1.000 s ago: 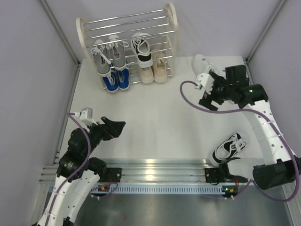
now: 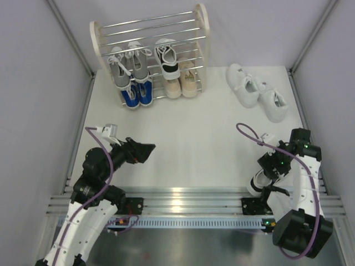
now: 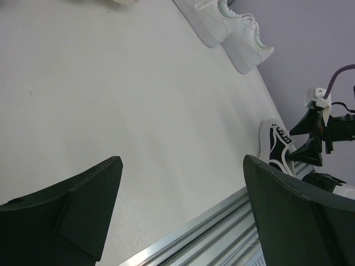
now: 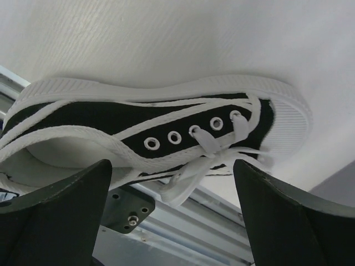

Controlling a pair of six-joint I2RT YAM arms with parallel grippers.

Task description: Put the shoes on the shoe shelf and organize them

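Note:
A black-and-white sneaker (image 2: 257,184) (image 3: 273,145) (image 4: 191,124) lies at the table's front right, partly under my right gripper (image 2: 269,166). In the right wrist view my right gripper's fingers, part open, frame the shoe's opening and laces, just over it. My left gripper (image 2: 142,152) stands open over the left of the table, nothing between its fingers. Two white shoes (image 2: 248,88) (image 3: 247,44) lie at the back right. The shelf (image 2: 202,27) at the back holds grey (image 2: 138,61), blue (image 2: 145,93), beige (image 2: 188,83) and black-and-white shoes (image 2: 167,61).
The middle of the white table (image 2: 188,138) (image 3: 127,100) is clear. A metal frame rail (image 2: 183,197) runs along the front edge, and walls close in on the sides and back.
My right gripper has moved from near the white shoes toward the front, down onto the black-and-white sneaker. My left gripper has shifted slightly rightward.

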